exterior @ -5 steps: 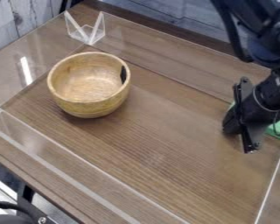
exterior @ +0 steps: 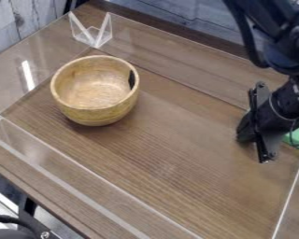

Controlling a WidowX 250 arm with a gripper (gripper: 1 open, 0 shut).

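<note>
The black gripper [exterior: 247,129] is low over the right side of the wooden table, pointing left and down, with its fingers dark and close together; it looks shut, and nothing can be made out between them. Just behind it, at the right edge, part of a green object [exterior: 293,136] shows, mostly hidden by the gripper. A round wooden bowl [exterior: 92,116] sits on the left half of the table, apart from the gripper.
The table [exterior: 152,173] is bare across the middle and front. A white wire-like object [exterior: 92,28] stands at the back left. A wall runs along the back, and black cabling lies at the bottom-left corner.
The gripper has shifted very slightly left, covering a little differently the green object at the right. The bowl has not moved.
</note>
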